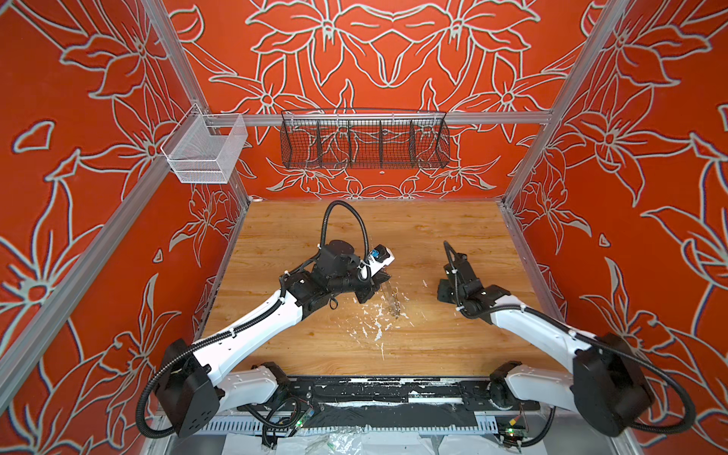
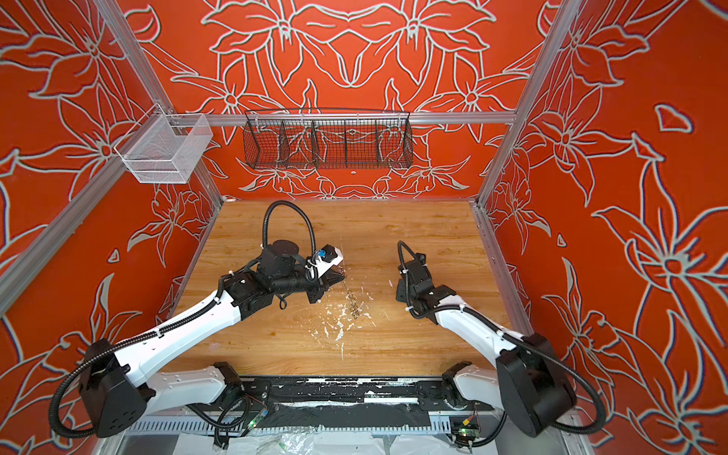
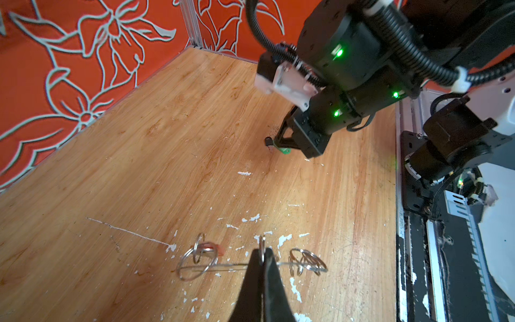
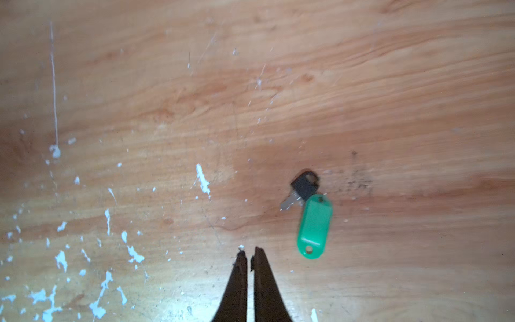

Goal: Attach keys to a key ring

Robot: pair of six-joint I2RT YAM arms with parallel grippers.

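Note:
My left gripper is shut; rings [image 3: 195,257] with a small red piece and more wire loops [image 3: 305,260] show around its fingertips, too blurred to tell whether it grips them. In the right wrist view a black-headed key [image 4: 304,185] lies on the wood, touching the top of a green tag [image 4: 313,228]. My right gripper is above them, its tips to the lower left of the tag, slightly parted with nothing visible between them. In the top views the right arm hides the key and tag.
A black wire basket [image 1: 364,140] hangs on the back wall and a white one [image 1: 197,151] on the left. The wooden table [image 1: 273,227] is largely clear, with white scuffs in the middle.

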